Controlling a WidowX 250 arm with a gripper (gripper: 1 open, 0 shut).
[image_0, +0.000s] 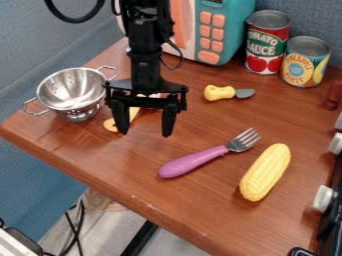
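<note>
The black gripper (144, 117) hangs over the left middle of the wooden table, its fingers apart and pointing down, with no object visible between them. Behind it, partly hidden, lies a yellow wooden utensil (111, 124). A steel colander (71, 92) stands to the left. A purple-handled fork (195, 160) lies to the front right of the gripper, and a corn cob (265, 172) further right. A yellow-handled tool (222, 93) lies behind and to the right.
At the back stand a teal toy appliance (210, 30), a red can (267, 45) and a yellow can (305, 62). A black appliance (329, 225) lines the right edge. The front-left of the table (114, 160) is bare.
</note>
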